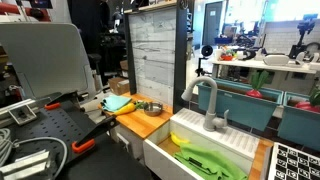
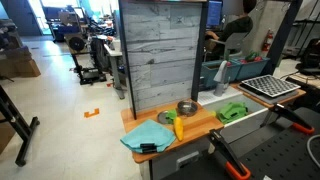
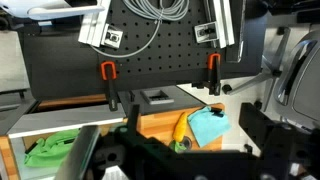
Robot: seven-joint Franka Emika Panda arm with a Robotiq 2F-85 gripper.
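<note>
My gripper shows as dark shapes along the bottom of the wrist view, its fingers (image 3: pixel 232 140) spread wide, with nothing seen held. Beyond it, a blue cloth (image 3: pixel 209 125) and a yellow item (image 3: pixel 180 127) lie on the wooden counter. A green cloth (image 3: pixel 50 149) rests in the sink (image 1: pixel 163 164). In the second exterior view, a metal bowl (image 2: pixel 187 107) stands on the counter behind the yellow item (image 2: pixel 178 128), right of the blue cloth (image 2: pixel 150 137). Another yellow item (image 1: pixel 179 140) is by the sink's rear edge in the first exterior view.
A grey faucet (image 1: pixel 210 105) rises behind the sink. A white gridded tray (image 1: pixel 295 163) lies to its right, and blue bins (image 1: pixel 245 105) stand behind. The black perforated table (image 3: pixel 165 50) carries a coiled cable (image 3: pixel 160 8) and orange-marked clamps (image 3: pixel 108 72). A grey panel (image 2: pixel 160 60) borders the counter.
</note>
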